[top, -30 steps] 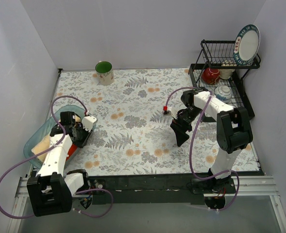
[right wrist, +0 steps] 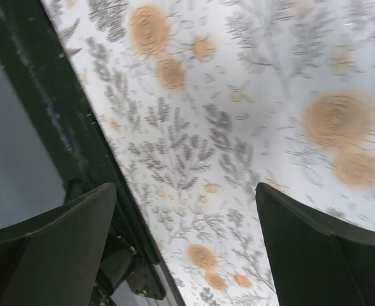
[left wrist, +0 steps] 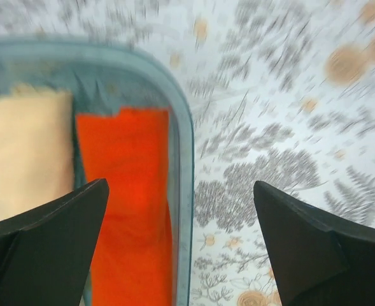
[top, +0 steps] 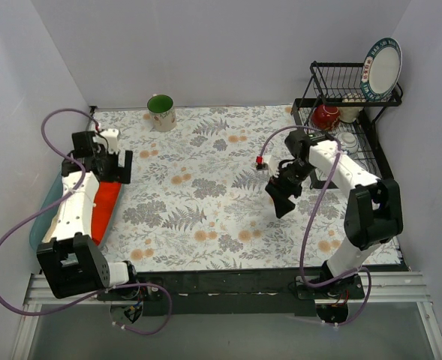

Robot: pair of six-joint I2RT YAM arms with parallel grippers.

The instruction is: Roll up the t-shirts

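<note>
An orange rolled or folded cloth (left wrist: 133, 166) lies in a blue-green basket (left wrist: 184, 150) at the table's left side, beside a beige cloth (left wrist: 31, 153). From above, the left arm covers much of the basket (top: 38, 234), with the orange cloth (top: 105, 210) showing along its right side. Over the basket's far right part hangs my left gripper (top: 124, 166), open and raised clear of it. Nothing is held between its fingers; the basket's rim shows below them in the left wrist view. My right gripper (top: 282, 199) is open and empty above the bare table at centre right.
A floral-patterned cloth (top: 187, 202) covers the table, its middle clear. At the back left stands a white cup (top: 162, 116) with a green inside. A black dish rack (top: 352, 97) holding a plate (top: 381, 70) and a red pot (top: 326, 116) occupies the back right.
My left gripper has moved back and risen. The basket has shifted left and now sits straighter along the table's side. My right arm has moved slightly right, its gripper still open.
</note>
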